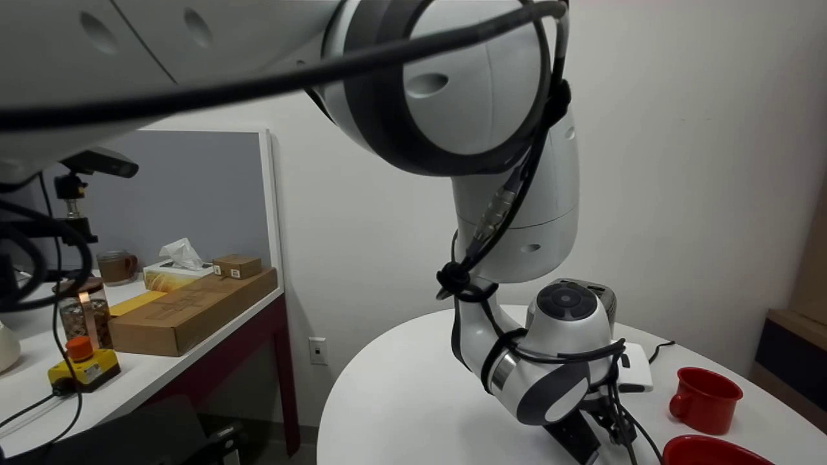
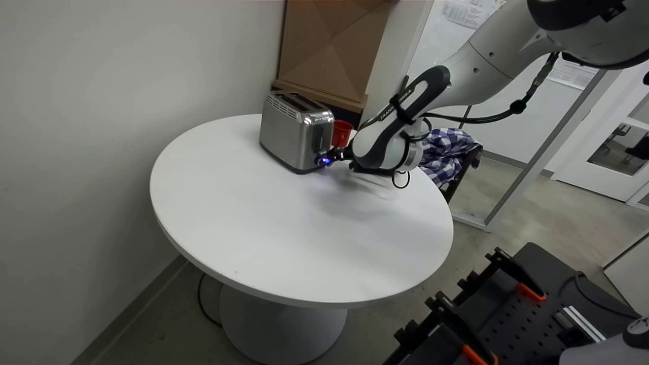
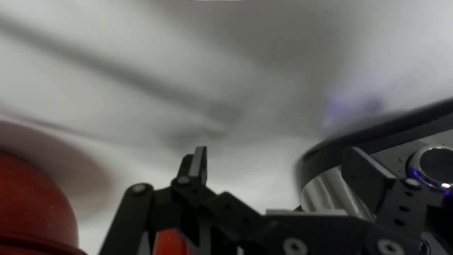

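A silver toaster (image 2: 286, 134) stands at the back of the round white table (image 2: 243, 213). My gripper is open at its front corner, low over the table. In the wrist view the right finger (image 3: 365, 178) overlaps the toaster corner, close to a round knob with a blue light (image 3: 435, 168). Bare tabletop lies beyond the left finger (image 3: 197, 165). Whether a finger touches the toaster I cannot tell. In the first exterior view the wrist hides much of the toaster (image 1: 601, 298).
A red mug (image 1: 705, 403) stands to the right of the gripper, and a second red vessel (image 1: 709, 452) is partly cut off at the lower edge. The left and front of the table are clear. A wall rises behind the toaster.
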